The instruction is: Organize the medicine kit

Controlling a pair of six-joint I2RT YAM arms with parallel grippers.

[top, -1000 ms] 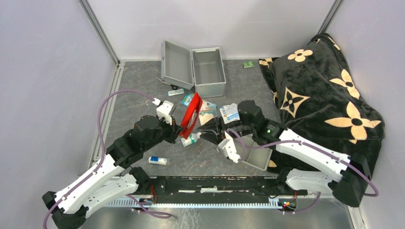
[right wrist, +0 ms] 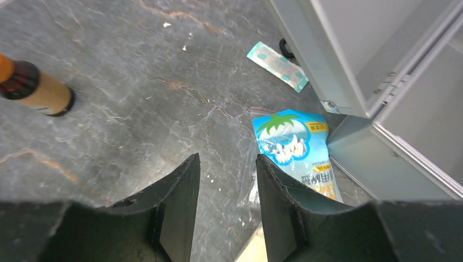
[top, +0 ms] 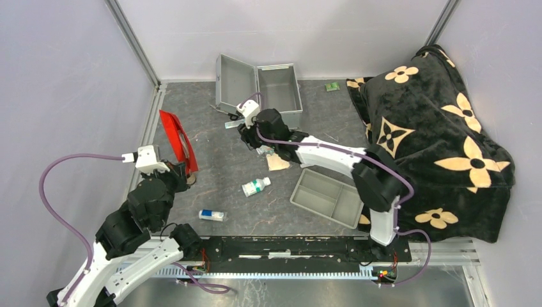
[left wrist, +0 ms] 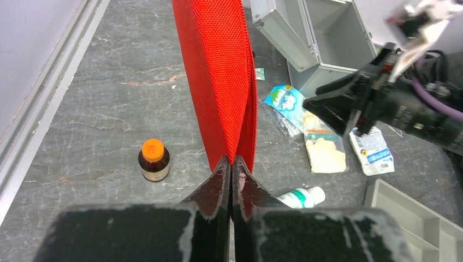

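The red pouch [left wrist: 218, 76] hangs from my left gripper, which is shut on its lower end. In the top view the pouch [top: 178, 142] is at the left side of the table. The fingers of my right gripper stand part open, with nothing between them. It hovers over the table in front of the open grey case [top: 278, 89]. Near its fingers lie a blue patterned packet [right wrist: 292, 144] and, farther back, a band-aid strip [right wrist: 278, 66]. A brown bottle with orange cap [left wrist: 154, 159] stands below the pouch.
A white-green bottle [top: 255, 187] and a white-blue tube [top: 212, 215] lie on the table. The grey divided tray [top: 327, 198] sits front right, partly under the right arm. A white packet [left wrist: 372, 151] and beige bag [left wrist: 326, 154] lie between. A dark blanket [top: 441, 147] covers the right.
My left gripper has carried the red pouch from the table's middle to the left. The right arm has moved back and left, to the front of the case, above the blue packet.
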